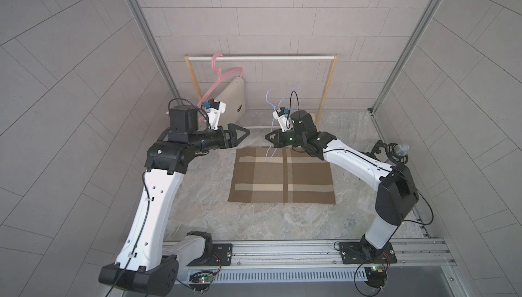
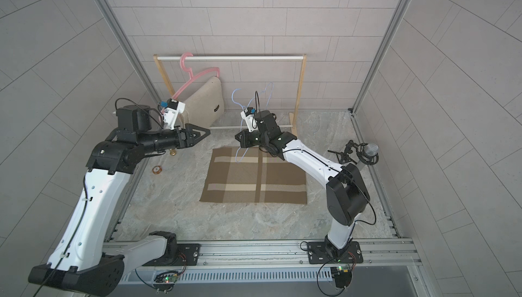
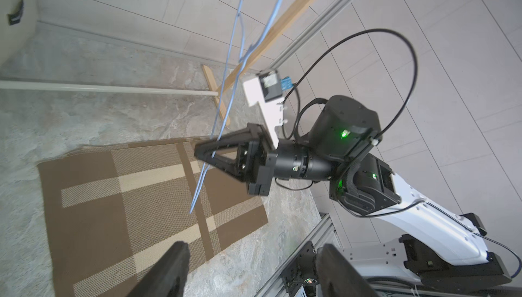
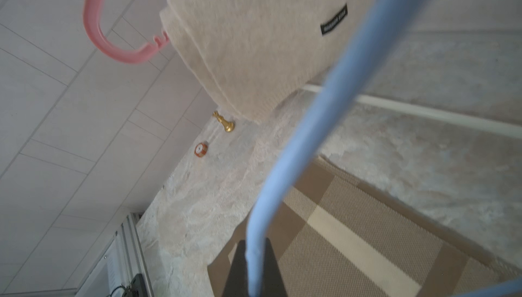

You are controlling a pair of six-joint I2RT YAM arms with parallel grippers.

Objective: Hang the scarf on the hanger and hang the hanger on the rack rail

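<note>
The brown plaid scarf (image 1: 261,175) lies flat on the floor below both arms. A thin light-blue hanger (image 3: 235,79) is off the rail, its wire passing between the fingertips of my right gripper, which is shut on it. Close to the camera in the right wrist view, the blue hanger (image 4: 304,150) runs down into the fingers. My left gripper (image 1: 244,132) stands open and empty, left of the hanger and above the scarf's far left side.
A pink hanger (image 1: 220,82) bearing a beige scarf (image 1: 232,101) hangs on the white rail (image 1: 272,58) at the left. The rack's right wooden post (image 1: 326,87) stands behind my right arm. Small gold and brown objects lie on the floor at left.
</note>
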